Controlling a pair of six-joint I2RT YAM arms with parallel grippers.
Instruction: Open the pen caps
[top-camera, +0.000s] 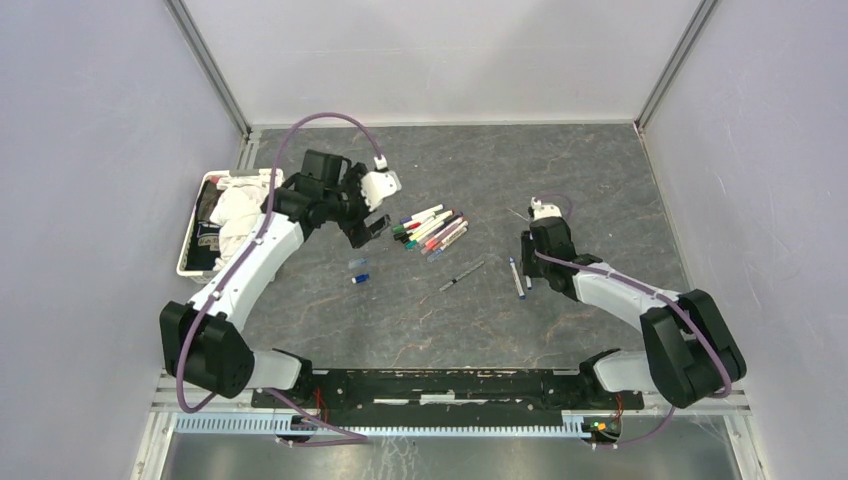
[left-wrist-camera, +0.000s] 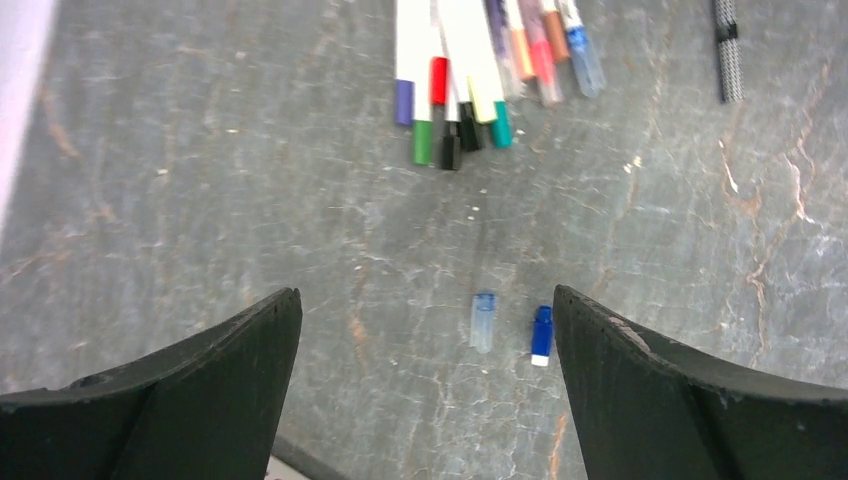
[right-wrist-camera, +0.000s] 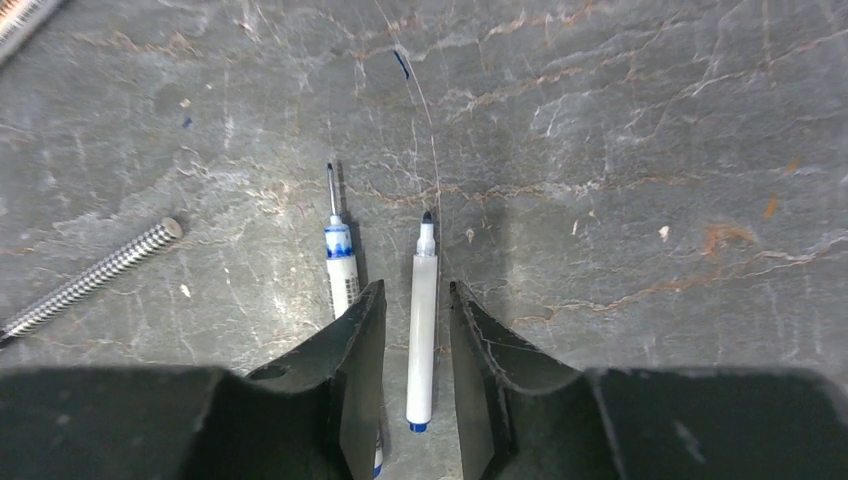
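In the right wrist view an uncapped white marker (right-wrist-camera: 423, 330) with a dark tip lies on the table between the fingers of my right gripper, which is parted and not touching it. Left of it lies a second uncapped pen (right-wrist-camera: 341, 270) with a thin tip, partly behind a finger. Two loose caps, a clear one (left-wrist-camera: 482, 325) and a blue one (left-wrist-camera: 541, 335), rest on the table beneath my left gripper. That gripper is wide open and empty, raised above the table. Capped pens (top-camera: 432, 230) lie grouped side by side at the middle.
A grey pen with a textured grip (top-camera: 462, 276) lies alone between the group and the uncapped pair. The white basket (top-camera: 184, 250) with cloth stands at the left. Bare table extends at the front centre and back.
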